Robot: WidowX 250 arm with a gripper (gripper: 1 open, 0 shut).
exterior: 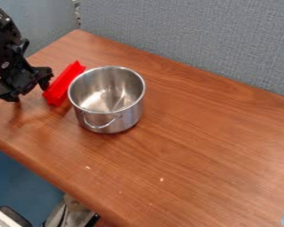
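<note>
My black gripper (17, 89) is at the left edge of the view, low over the wooden table, partly cut off; whether its fingers are open or shut is hard to make out. Just to its right a red elongated object (61, 82) lies tilted on the table. Beside that stands a steel pot (116, 113) with a wire handle hanging on its near side.
The wooden table (204, 151) is clear across its middle and right. A grey fabric panel (192, 40) runs along the back. The table's near-left edge drops to a blue floor.
</note>
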